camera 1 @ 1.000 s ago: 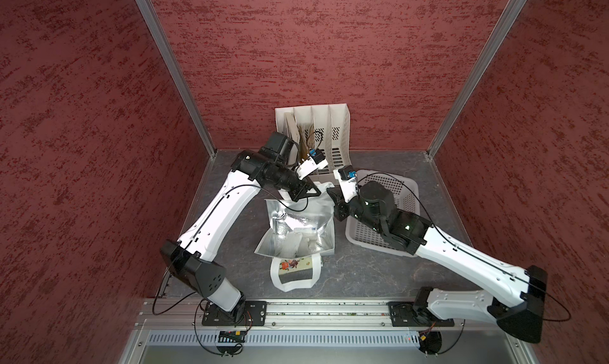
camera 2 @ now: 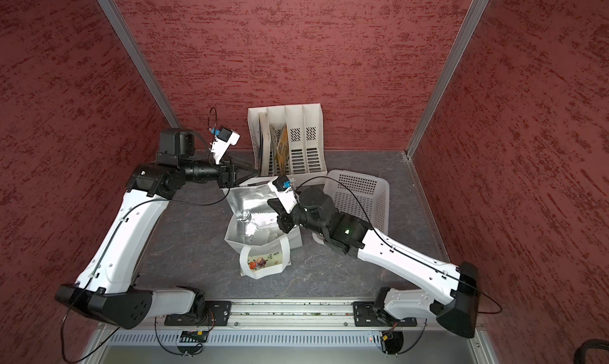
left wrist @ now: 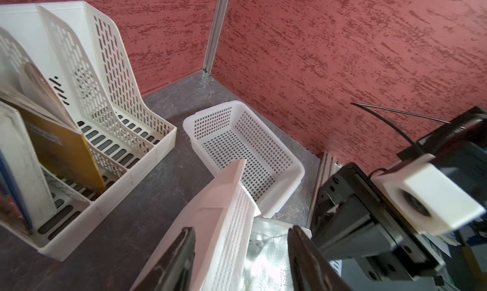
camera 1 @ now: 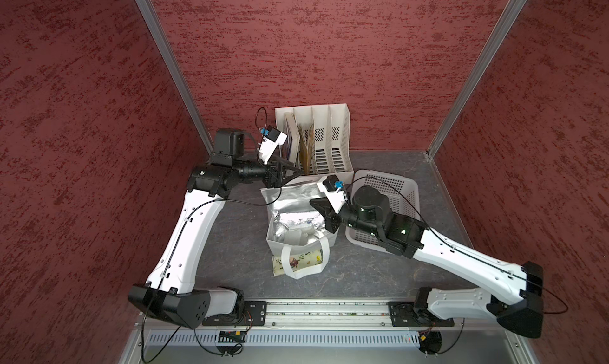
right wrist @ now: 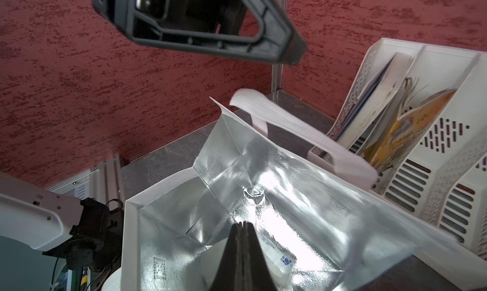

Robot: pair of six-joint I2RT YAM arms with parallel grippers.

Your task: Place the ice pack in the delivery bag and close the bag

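The delivery bag (camera 1: 272, 246) stands open on the table, its silver lining showing and its back flap raised. A white ice pack (right wrist: 276, 270) lies inside it, partly covered by my right gripper in the right wrist view; it also shows as a pale shape in the top left view. My right gripper is shut over the bag's opening, nothing visible between its fingertips. Behind the bag's left side hovers my left gripper, its fingers (left wrist: 182, 258) spread apart, with the bag's flap seen beyond them.
An empty white perforated basket (left wrist: 238, 139) sits to the right of the bag. Behind stands a white file rack (camera 1: 333, 135) holding papers. A white handle loop (camera 1: 309, 270) hangs at the bag's front. Table left of the bag is clear.
My left gripper has moved left and back, away from the flap's top edge. My right gripper has shifted left and toward the front over the bag. The bag's front wall and handle have changed shape.
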